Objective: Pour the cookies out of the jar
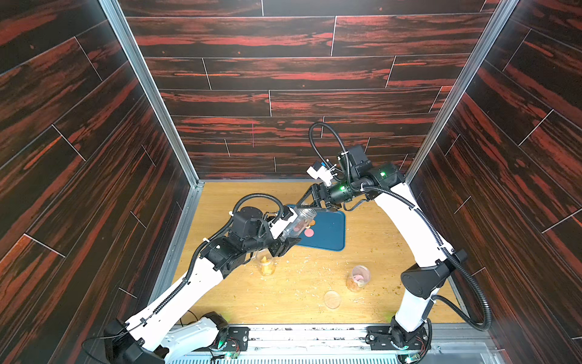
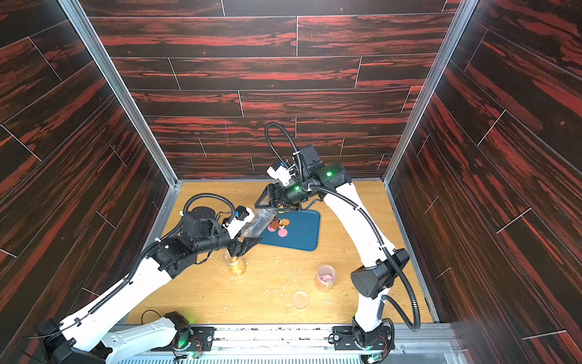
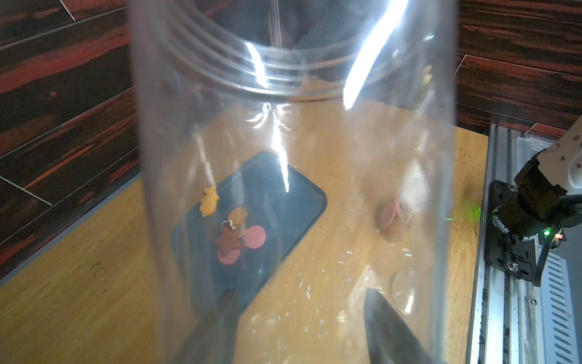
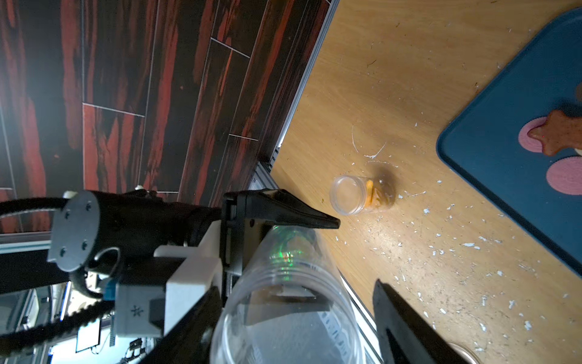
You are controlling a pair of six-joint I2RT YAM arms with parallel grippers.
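Observation:
My left gripper (image 1: 289, 231) is shut on the clear jar (image 3: 291, 133), which hangs tilted above the blue tray (image 2: 306, 236). No cookies show inside its transparent wall in the left wrist view. At its threaded mouth end my right gripper is open, one finger on either side of the jar; whether they touch it I cannot tell. On the tray lie an orange cookie (image 3: 209, 201), a brown star cookie (image 3: 228, 240), pink round cookies (image 3: 255, 237) and a tan one (image 3: 237, 215), partly overlapping.
A second clear jar (image 4: 348, 195) with orange pieces stands left of the tray. Another jar (image 1: 358, 278) with pink pieces stands front right, beside a round clear lid (image 1: 331, 299). Pale crumbs are scattered over the table. The right side of the table is mostly clear.

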